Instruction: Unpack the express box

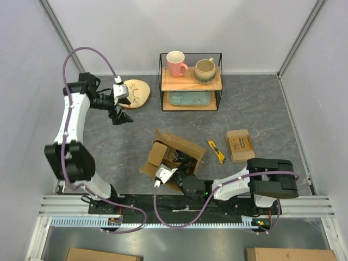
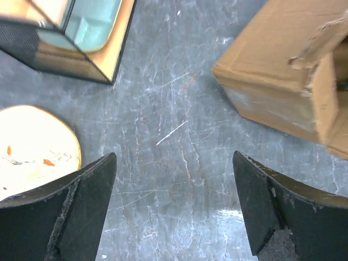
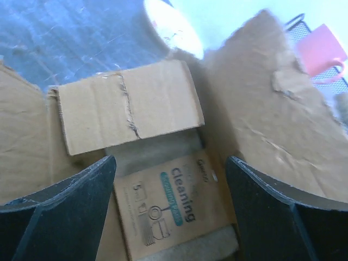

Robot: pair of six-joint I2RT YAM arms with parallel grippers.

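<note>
The open cardboard box (image 1: 157, 152) stands at bottom centre, flaps up. My right gripper (image 1: 185, 168) reaches down into it; in the right wrist view its fingers (image 3: 76, 212) stand apart over a printed "cleaning" package (image 3: 168, 206) lying inside, below a folded flap (image 3: 125, 109). Whether it grips anything is unclear. My left gripper (image 1: 120, 111) is open at the upper left, away from the box, beside the plate (image 1: 138, 89); the left wrist view shows only bare table between its fingers.
A two-tier rack (image 1: 190, 103) with mugs stands at the back. A yellow cutter (image 1: 216, 151) and a small cardboard box (image 1: 240, 145) lie right of the open box. The table between the rack and the open box is clear.
</note>
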